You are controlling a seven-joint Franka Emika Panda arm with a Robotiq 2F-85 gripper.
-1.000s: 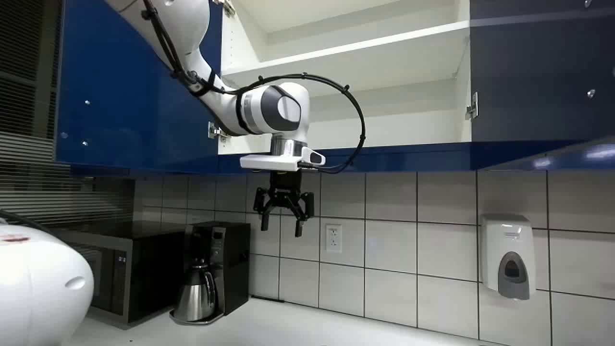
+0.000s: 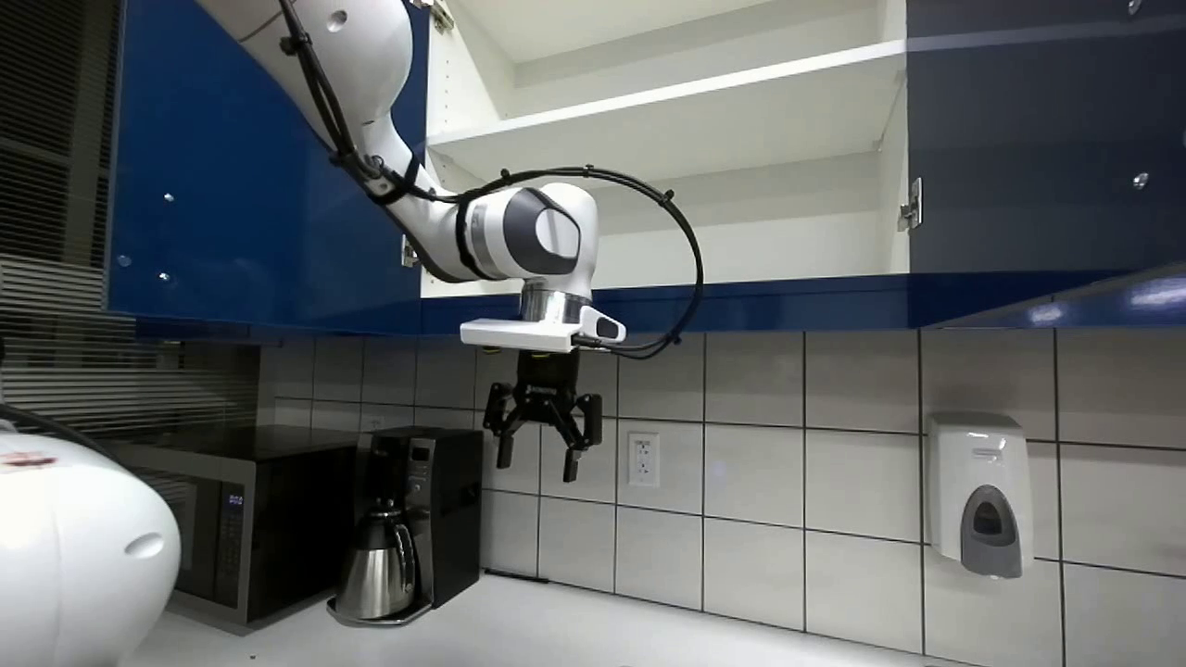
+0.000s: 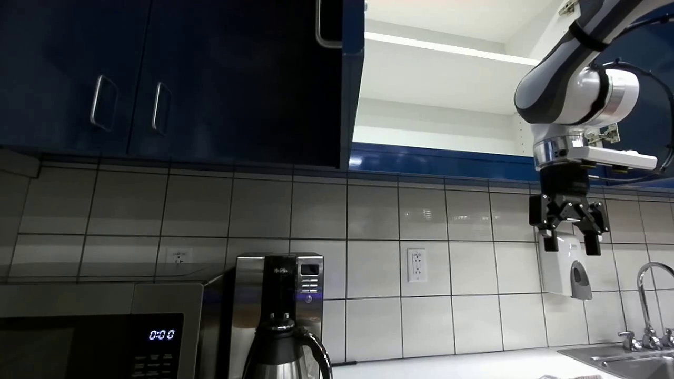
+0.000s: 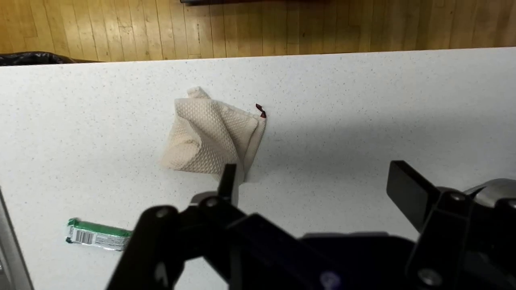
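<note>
My gripper (image 2: 536, 462) hangs open and pointing down, well above the counter, with nothing between its fingers. In exterior view 2 the gripper (image 3: 572, 244) shows in front of the soap dispenser. Below it, in the wrist view, a crumpled beige cloth (image 4: 208, 133) lies on the white counter (image 4: 338, 96), up and to the left of the gap between the fingers. A small dark red piece sits at the cloth's right corner. One finger (image 4: 227, 186) covers part of the cloth's lower edge. A green and white packet (image 4: 99, 234) lies at lower left, partly hidden by the gripper.
A coffee maker (image 2: 453, 506) with a steel carafe (image 2: 378, 572) and a microwave (image 2: 239, 522) stand at the counter's left. The soap dispenser (image 2: 978, 495) is on the tiled wall. Overhead, the cabinet (image 2: 712, 111) stands open and its shelves look empty. A sink (image 3: 632, 360) lies at right.
The arm has come down and the gripper hangs slightly lower and a little further left in exterior view 1. Its fingers remain open.
</note>
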